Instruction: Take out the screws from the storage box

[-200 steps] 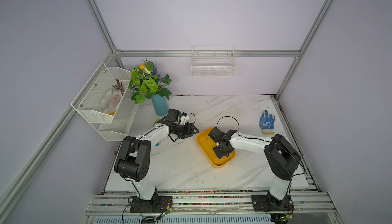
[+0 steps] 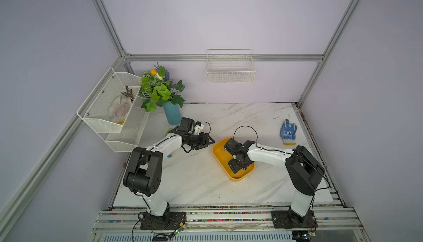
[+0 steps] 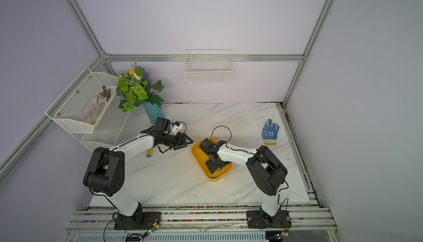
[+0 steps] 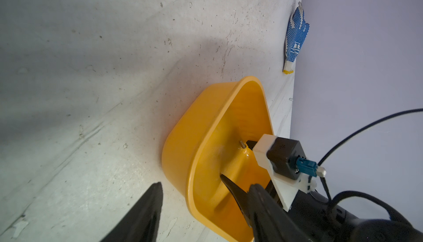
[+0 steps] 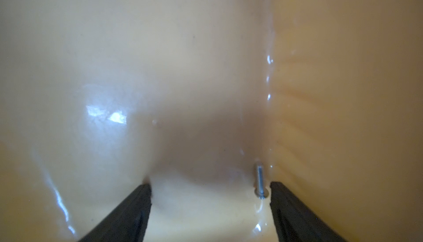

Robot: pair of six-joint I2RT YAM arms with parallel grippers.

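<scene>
The storage box, an orange oval bin (image 2: pixel 218 157), stands on the marble table between my arms. In the right wrist view a single silver screw (image 5: pixel 260 181) lies on the bin floor close to a side wall. My right gripper is down inside the bin, fingers apart, with the screw in the gap beside one fingertip; nothing is clamped. The left wrist view shows a small screw-like piece (image 4: pixel 242 144) inside the bin near the right gripper's camera. My left gripper hangs outside the bin, open and empty.
A blue vase (image 2: pixel 172 113) with leafy flowers stands behind the left arm. A white mesh rack (image 2: pixel 119 140) hangs at the left, and a blue glove (image 2: pixel 288 130) lies at the right. Table in front of the bin is bare.
The right gripper has shifted slightly to the left and toward the front within the bin. The left arm looks still.
</scene>
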